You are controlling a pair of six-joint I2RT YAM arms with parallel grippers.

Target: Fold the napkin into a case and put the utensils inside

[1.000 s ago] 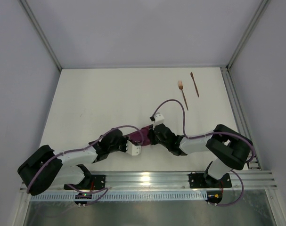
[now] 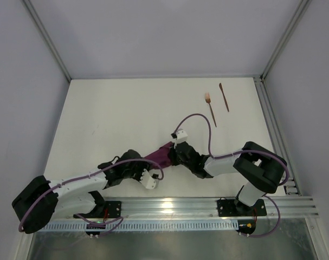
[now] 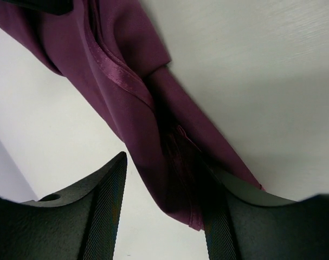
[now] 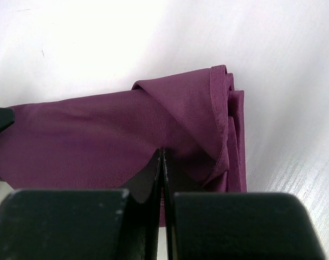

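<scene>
The folded purple napkin (image 2: 157, 157) lies at the table's front middle between both grippers. In the left wrist view, my left gripper has its fingers apart around a crumpled, folded end of the napkin (image 3: 113, 86). In the right wrist view, my right gripper is shut on the napkin (image 4: 88, 135), near its layered end. A wooden fork (image 2: 207, 99) and another slim wooden utensil (image 2: 225, 99) lie apart at the back right of the table.
The white table (image 2: 110, 108) is otherwise clear at the back and left. Walls stand at the back and both sides, with metal rails along the edges. Both arms fill the front.
My left gripper has shifted left along the napkin over the last second, its arm tilting differently. The right gripper and both utensils look almost unchanged.
</scene>
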